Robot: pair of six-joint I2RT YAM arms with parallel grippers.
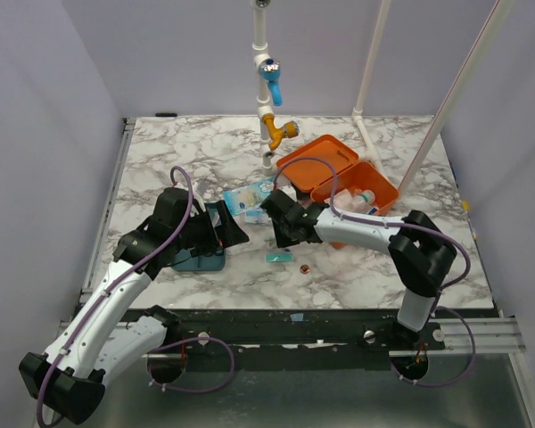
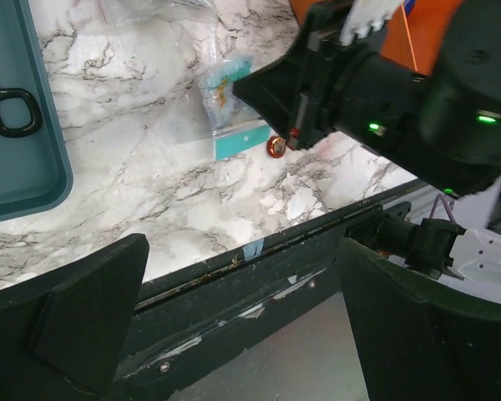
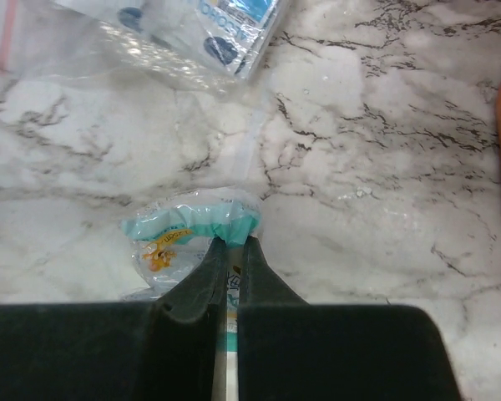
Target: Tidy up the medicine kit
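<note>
A small clear packet with teal bands (image 3: 188,219) is pinched and crumpled between the fingertips of my right gripper. Its lower teal strip (image 1: 279,256) shows just below the gripper in the top view, and the left wrist view shows the packet (image 2: 220,96) above or on the marble surface; how high, I cannot tell. My left gripper (image 1: 225,225) stands open with nothing between its fingers, over the right side of the dark teal tray (image 1: 201,261). Black-handled scissors (image 2: 17,113) lie in that tray.
Bagged alcohol wipes (image 1: 248,195) lie behind the packet. An orange bin (image 1: 390,192) holding bottles and its orange lid (image 1: 316,160) stand at back right. One small reddish-brown round item (image 1: 305,269) sits on the marble. The front of the table is mostly clear.
</note>
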